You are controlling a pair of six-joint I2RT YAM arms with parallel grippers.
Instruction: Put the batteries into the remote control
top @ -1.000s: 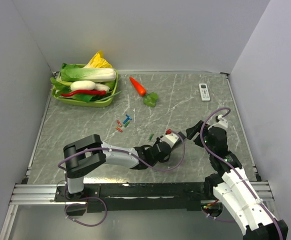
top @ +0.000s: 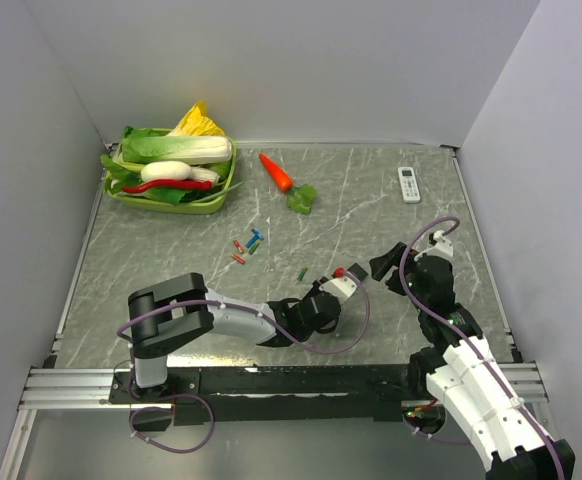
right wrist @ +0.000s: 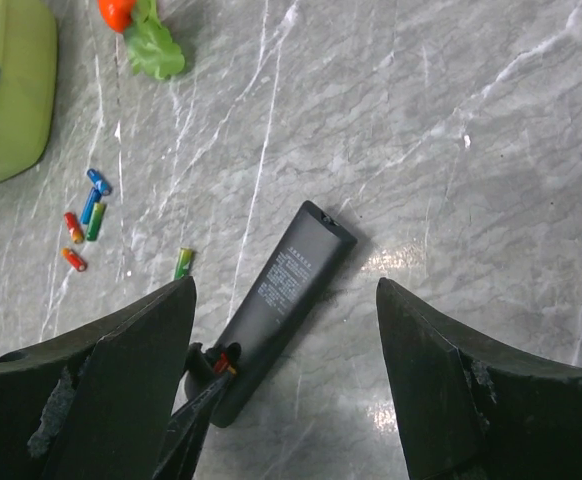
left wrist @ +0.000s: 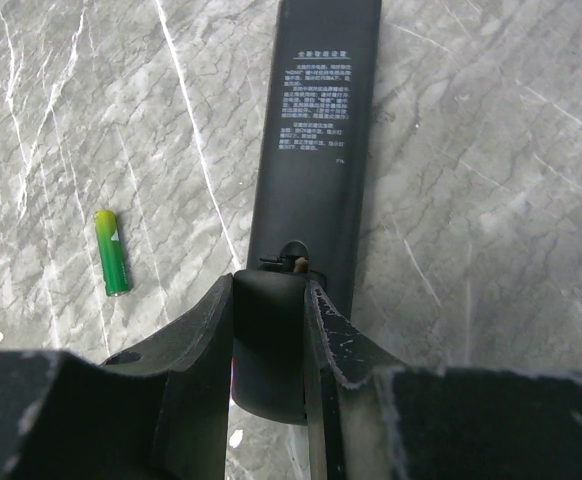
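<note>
A black remote [left wrist: 311,120] lies back-up on the marble table, text panel showing. My left gripper is shut on a small black battery cover at the remote's near end, partly covering the compartment; a bit of red-orange shows beside it in the right wrist view [right wrist: 221,362]. My right gripper hangs open above and to the right of the remote, nothing between its fingers. A green battery [left wrist: 111,250] lies left of the remote; several coloured batteries [right wrist: 83,228] lie loose farther left.
A green basket of vegetables [top: 211,205] stands at the back left. A carrot [top: 275,173] and leafy piece [top: 301,198] lie at the back centre, a white remote [top: 409,185] at the back right. The middle of the table is mostly free.
My left gripper has shifted slightly in the top view, around the black remote's near end. The right arm looks unmoved.
</note>
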